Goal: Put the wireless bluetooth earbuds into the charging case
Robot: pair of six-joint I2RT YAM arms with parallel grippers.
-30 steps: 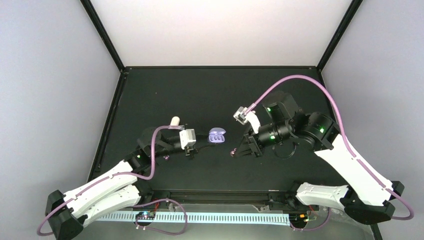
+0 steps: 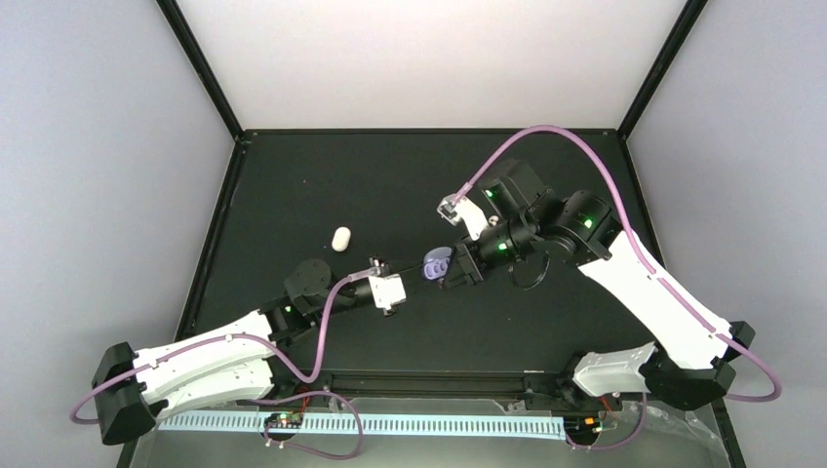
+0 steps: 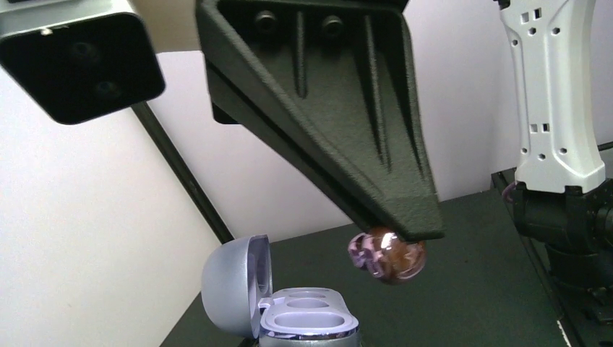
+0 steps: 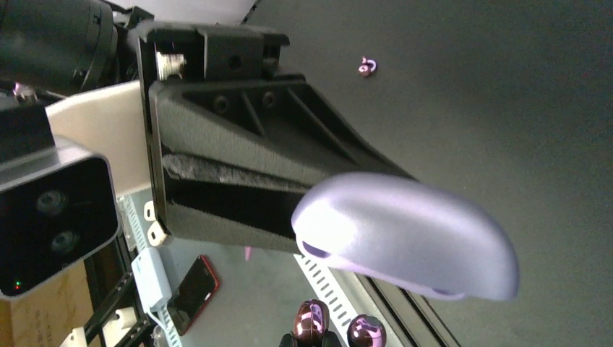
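The lavender charging case (image 2: 435, 263) stands lid-up, its empty-looking slots facing up in the left wrist view (image 3: 307, 318); my left gripper (image 2: 405, 273) is shut on it. My right gripper is beside and above it, shut, with a shiny copper earbud (image 3: 387, 254) at its fingertips. In the right wrist view the case lid (image 4: 405, 235) covers part of the fingers, and copper shapes show at the bottom edge. Another small copper earbud (image 4: 367, 66) lies on the dark mat.
A white capsule-shaped object (image 2: 340, 239) lies on the mat left of the grippers. The back of the mat (image 2: 371, 175) is clear.
My right gripper has moved left, up to the case. My left gripper has shifted right and toward the front, carrying the case along.
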